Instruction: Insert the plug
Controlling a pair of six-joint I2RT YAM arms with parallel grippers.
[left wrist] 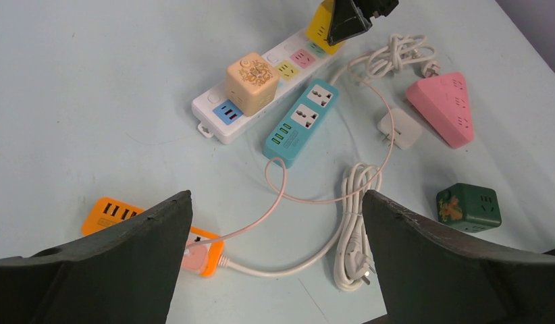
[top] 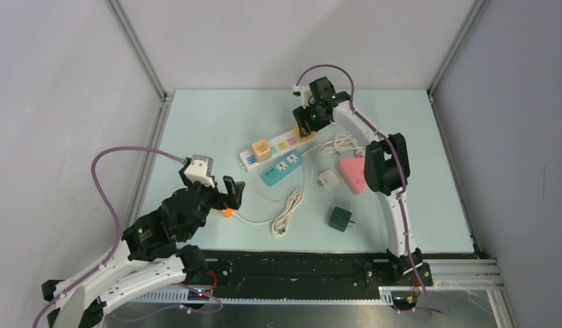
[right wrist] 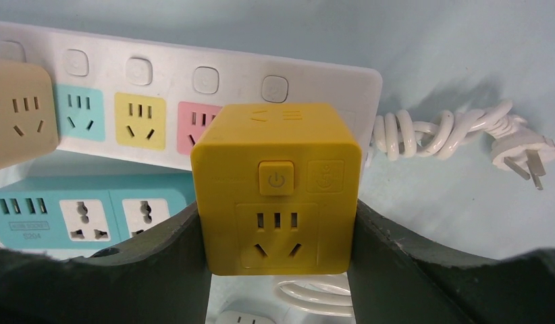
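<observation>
In the right wrist view a yellow cube plug point(right wrist: 277, 169) is between the fingers of my right gripper, which is shut on it. The cube covers the far right end of the white power strip point(right wrist: 315, 81); its prongs are hidden, so I cannot tell whether it sits in the socket or just above. The left wrist view also shows the yellow cube point(left wrist: 322, 25) at that end of the strip. A beige cube plug point(left wrist: 252, 82) stands on the strip nearer its left end. My left gripper point(top: 236, 193) is open and empty, over the table's left front.
Beside the white strip lies a teal power strip point(top: 282, 169). A white adapter point(top: 328, 179), a pink triangular block point(top: 352, 174) and a dark green cube plug point(top: 341, 219) lie to the right. Coiled cable point(top: 286, 213) and an orange strip point(left wrist: 200, 253) lie toward the front.
</observation>
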